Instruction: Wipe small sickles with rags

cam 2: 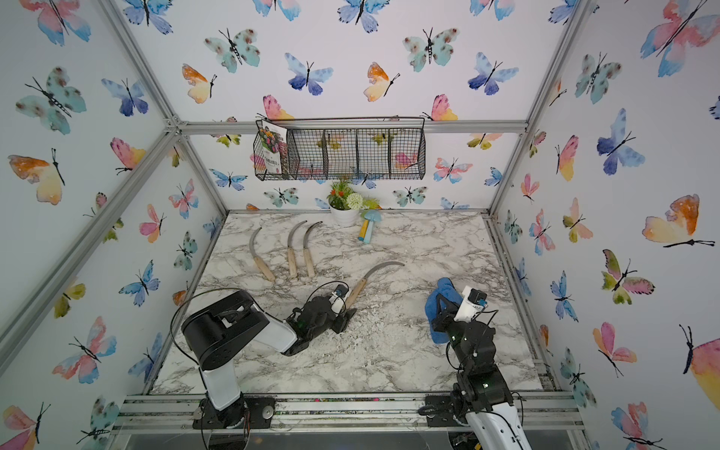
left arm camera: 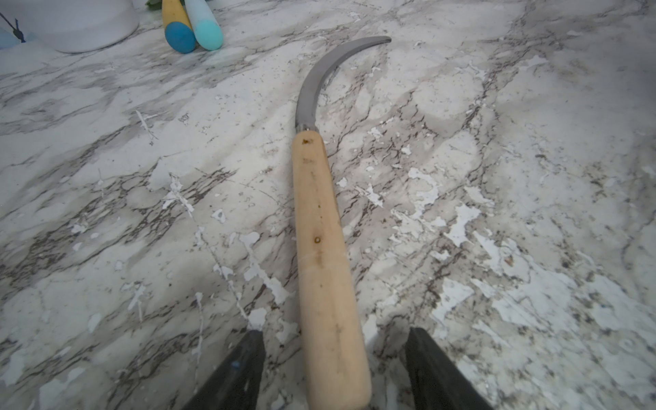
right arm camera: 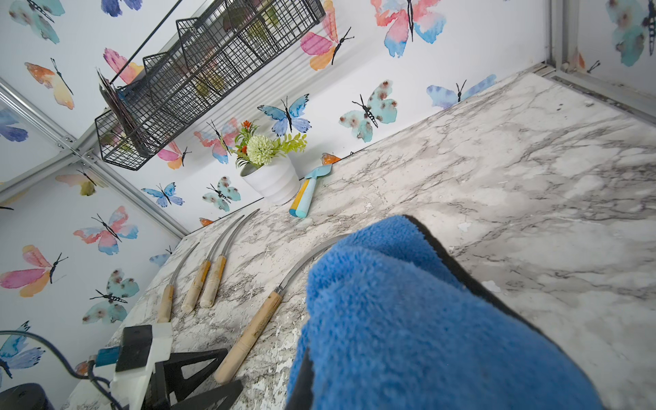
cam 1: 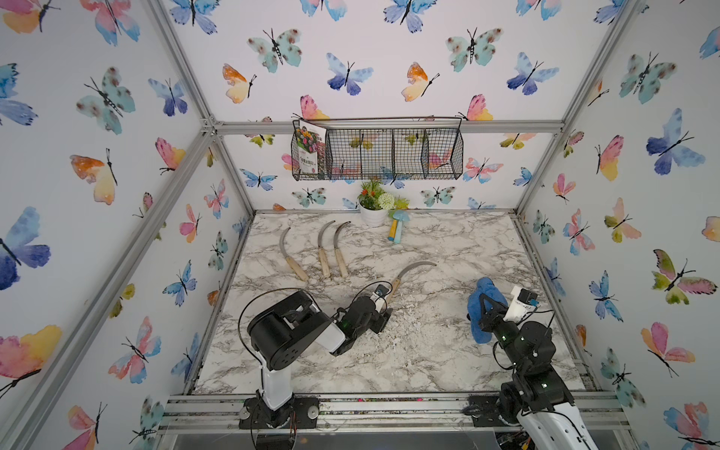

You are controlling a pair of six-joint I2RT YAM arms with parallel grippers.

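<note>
A sickle with a wooden handle (left arm camera: 321, 259) and curved blade (left arm camera: 317, 82) lies on the table. My left gripper is open around the end of that handle, a finger either side. Three more sickles (cam 1: 323, 258) lie side by side at the back left. A blue rag (right arm camera: 410, 314) with dark edging fills the lower right wrist view. My right gripper (cam 1: 487, 311) is shut at the rag on the table's right; its fingers are largely hidden by the cloth.
A potted plant (cam 1: 373, 210) and blue-and-yellow hand tools (cam 1: 397, 232) stand or lie at the back, below a wire basket (cam 1: 375, 153) on the wall. The middle-right of the marble table (cam 1: 465, 240) is clear.
</note>
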